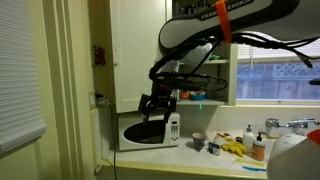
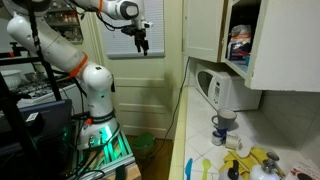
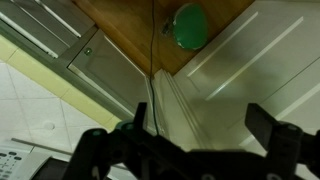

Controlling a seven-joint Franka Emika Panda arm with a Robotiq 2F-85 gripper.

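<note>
High in the air, my gripper (image 1: 156, 110) points downward with its fingers spread and nothing between them. In the wrist view the two dark fingers (image 3: 92, 150) stand far apart at the lower edge. From the second exterior view the gripper (image 2: 143, 42) hangs in front of the window blind, well away from the counter. The white microwave (image 1: 148, 132) is on the counter, behind the gripper in the first exterior view. A grey mug (image 2: 225, 119) stands on the counter in front of the microwave.
Soap bottles (image 1: 258, 147) and a yellow cloth (image 1: 234, 147) lie near the sink. Coloured utensils (image 2: 206, 166) rest by the counter edge. Overhead are white cabinets (image 2: 203, 28). Below the gripper are a wooden floor and a green round object (image 3: 189, 27).
</note>
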